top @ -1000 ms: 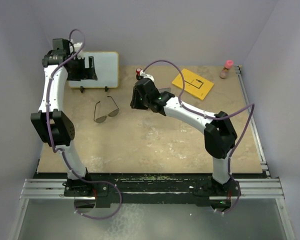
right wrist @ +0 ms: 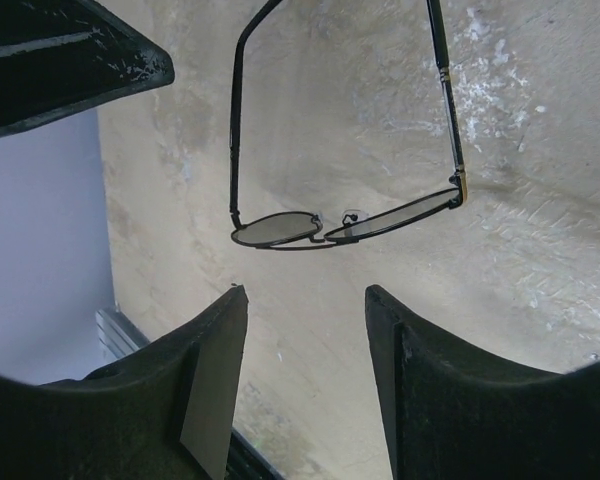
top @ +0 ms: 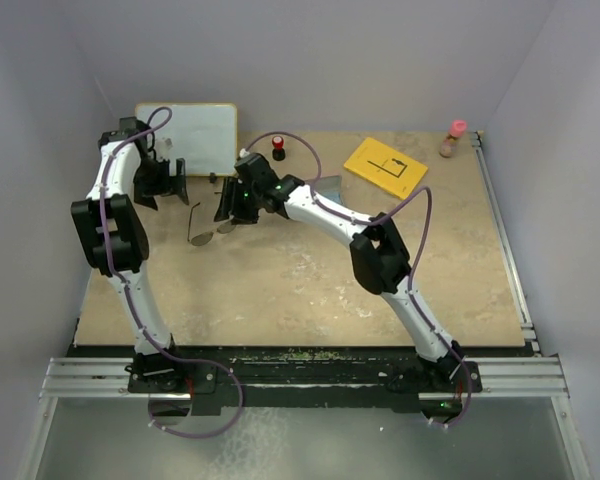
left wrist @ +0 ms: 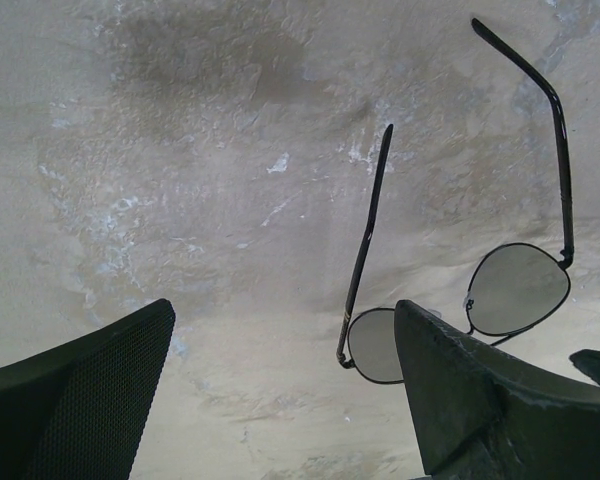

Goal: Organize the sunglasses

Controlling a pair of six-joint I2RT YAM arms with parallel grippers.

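A pair of dark wire-framed sunglasses (top: 201,239) lies on the table at left, temples unfolded and pointing away from the front edge. My left gripper (top: 168,190) stands open above the table, left of the temples. In the left wrist view, one of its fingers (left wrist: 500,410) covers part of a lens, and the fingers are empty. My right gripper (top: 232,212) is open over the right side of the sunglasses, hiding that temple from above. In the right wrist view, the whole front of the frame (right wrist: 380,218) shows beyond the empty right fingertips (right wrist: 212,370).
A white board (top: 202,140) with a yellow edge leans at the back left. Behind the right arm lies a grey item (top: 329,188), partly covered. A red-topped object (top: 278,149), a yellow panel (top: 385,167) and a pink-capped bottle (top: 452,140) stand farther right. The front table is clear.
Both grippers have come closer to the sunglasses: the left toward the front and down, the right leftward until it covers the right temple. The sunglasses appear unmoved.
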